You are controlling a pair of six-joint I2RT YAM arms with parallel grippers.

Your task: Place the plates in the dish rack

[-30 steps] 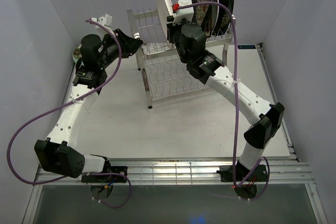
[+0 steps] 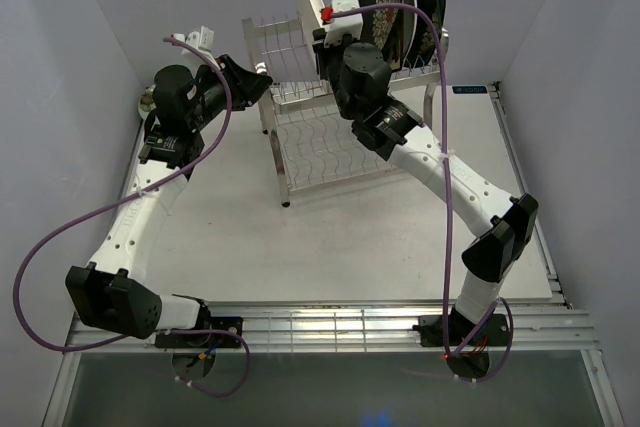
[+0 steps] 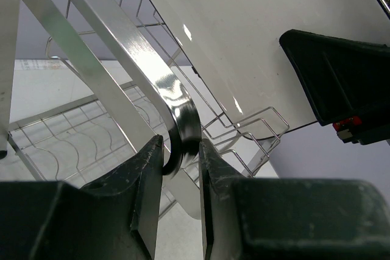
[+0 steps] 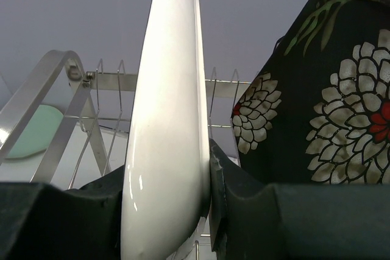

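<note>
A white plate [image 4: 161,120] stands on edge in the upper tier of the metal dish rack [image 2: 330,177], between the fingers of my right gripper; whether they press on it is unclear. Its broad face [image 3: 244,35] fills the upper right of the left wrist view, beside part of my right gripper. Dark floral plates [image 4: 347,101] stand to its right. My left gripper is shut on the rack's metal side bar [image 3: 140,59], at the rack's left end.
A pale green item [image 4: 33,129] lies beyond the rack at the left. The white table [image 2: 310,252] is clear in front of the rack. The upper tier has free slots left of the white plate.
My right gripper and the white plate's top have shifted slightly left. The left arm has not moved.
</note>
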